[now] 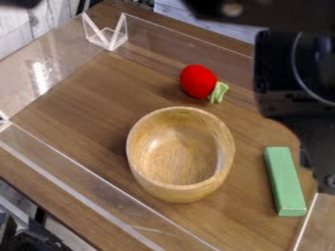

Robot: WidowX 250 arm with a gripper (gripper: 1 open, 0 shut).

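Observation:
A light wooden bowl [179, 152] sits empty in the middle of the wooden table. Behind it lies a red round object [198, 80] with a pale green piece [218, 92] at its right side. A flat green block [285, 179] lies to the right of the bowl. Dark parts of the robot arm [291, 78] fill the upper right and top edge of the camera view; the fingertips are not clearly visible, so the gripper's state cannot be made out.
Clear plastic walls [98, 211] border the table along the front left and back, with a clear bracket [108, 31] at the back left corner. The table's left part is bare.

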